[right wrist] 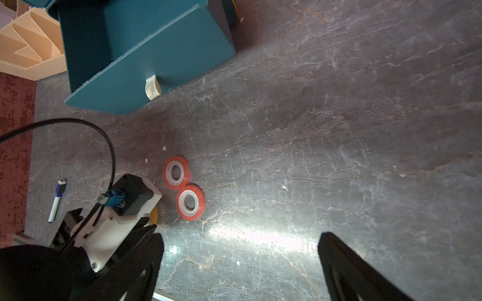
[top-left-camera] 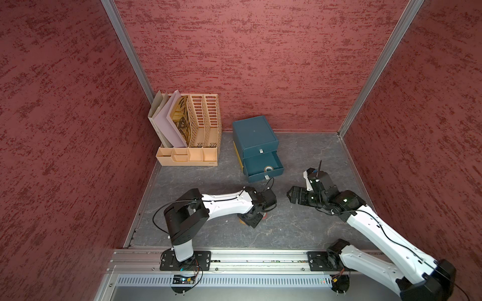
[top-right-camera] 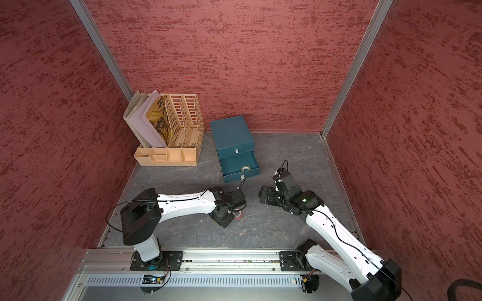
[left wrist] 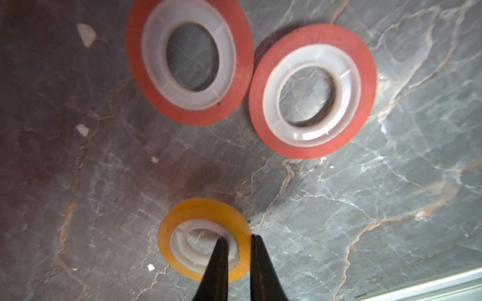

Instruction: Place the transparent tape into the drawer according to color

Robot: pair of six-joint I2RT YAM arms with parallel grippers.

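Note:
A yellow tape roll (left wrist: 198,210) lies in the left wrist view, partly covered by the fingertips of my left gripper. Those fingers are a narrow gap apart, the right edge of the roll's rim showing between them; whether they touch it cannot be told. Two red tape rolls, one (left wrist: 236,55) touching the other (left wrist: 369,85), lie flat farther up that view. The teal drawer box (top-left-camera: 254,134) has its lower drawer (top-left-camera: 256,176) pulled out, a light tape roll (top-left-camera: 269,169) inside. My right gripper is wide open and empty, right of the rolls.
A beige file organizer (top-left-camera: 188,158) with folders stands back left. A marker (right wrist: 56,201) lies on the table's left side in the right wrist view. Table space to the right of the drawer box is clear.

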